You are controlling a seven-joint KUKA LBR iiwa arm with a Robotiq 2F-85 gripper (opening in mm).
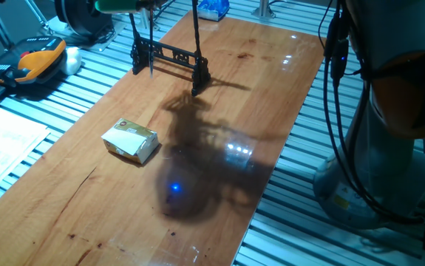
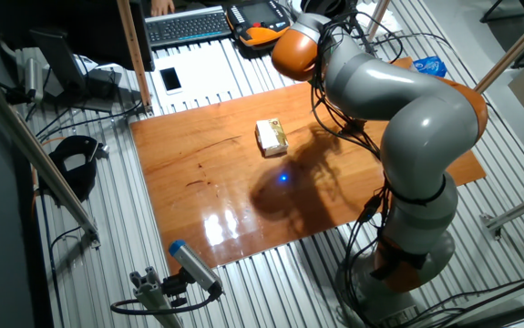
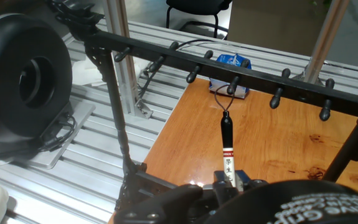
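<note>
A writing brush (image 3: 227,140) with a black upper end, a red band and a white lettered handle stands nearly upright in the wrist view. My gripper is shut on its handle at the bottom of that view. A thin cord loop (image 3: 216,98) at the brush's top reaches up to one peg (image 3: 233,86) of a black rack (image 3: 166,57); I cannot tell whether it is around the peg or in front of it. In exterior view 1 the rack (image 1: 169,55) stands on the far part of the board, and the slim brush (image 1: 151,52) points down beside it.
A small white-and-gold box (image 1: 130,140) sits on the wooden board (image 1: 64,214). Behind the rack lies a blue packet (image 3: 231,62). A round black device (image 3: 7,87) stands left of the rack. The board's near part is clear.
</note>
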